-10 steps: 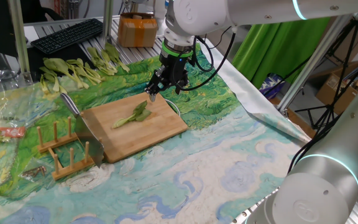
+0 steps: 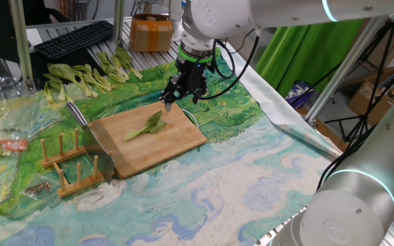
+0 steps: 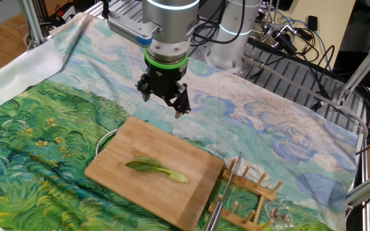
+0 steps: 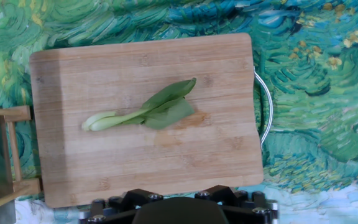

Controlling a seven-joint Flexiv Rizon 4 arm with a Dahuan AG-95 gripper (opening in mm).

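Note:
A leafy green vegetable lies alone on the wooden cutting board. In the wrist view the stalk of the vegetable points left and its leaves spread right, near the middle of the board. My gripper hangs in the air above the board's edge, its two fingers spread apart with nothing between them. It is open and clear of the vegetable. Beside the board, a knife with a broad blade stands in a wooden peg rack.
More leafy greens lie in a row at the far side, near a cardboard box and a keyboard. Clear plastic packaging lies at the left. A metal loop handle juts from one board end. The patterned cloth beyond is mostly free.

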